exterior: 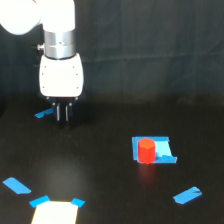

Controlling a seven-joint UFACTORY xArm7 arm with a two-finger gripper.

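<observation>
A small red cylinder [147,151] stands upright on the right side of the dark table. It overlaps a square outlined in blue tape [151,138], which has a pale blue patch inside. My gripper [65,113] hangs at the upper left, pointing down, well away from the red cylinder. Its dark fingers are close together. Whether they are fully shut is too small and dark to tell, and no object shows between them.
A pale block or box [55,213] is cut off by the bottom edge at the left, with blue tape beside it. Loose tape strips lie at the left [17,186] and right [187,195]. The table's middle is clear.
</observation>
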